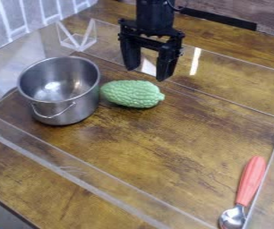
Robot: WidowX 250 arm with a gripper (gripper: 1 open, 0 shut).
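My black gripper (149, 61) hangs open at the top middle, above and behind a green bumpy vegetable (132, 94), with nothing between its fingers. The vegetable lies on the wooden surface just right of a steel pot (58, 105), which has a thin handle hanging at its front. At the lower right lies a scoop with a red handle (252, 179) and a metal head.
Clear low walls (68, 170) border the wooden work area (164, 161). The middle and right of the area are bare except for the vegetable and the scoop. A pale striped surface fills the top left corner.
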